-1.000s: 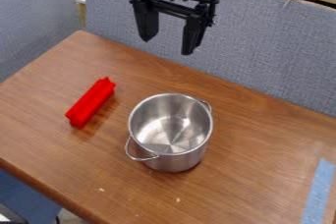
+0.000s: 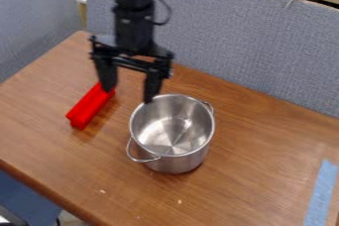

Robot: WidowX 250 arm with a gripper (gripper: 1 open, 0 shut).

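Note:
My gripper (image 2: 130, 81) is a dark, blurred shape over the table, open, with its fingers spread. Its finger on the left side of the picture reaches down toward the upper end of a red bar-shaped object (image 2: 87, 107), in front of it from this view. The other finger hangs just above the back-left rim of a steel pot (image 2: 172, 136) with a wire handle. I cannot tell whether either finger touches anything.
The wooden table (image 2: 79, 170) has free room at the front left and on the right. A light blue strip (image 2: 319, 192) lies at the right. Grey padded panels border the back and left.
My gripper has come down from high at the back and moved left, toward the red object. The pot and red object have not visibly moved.

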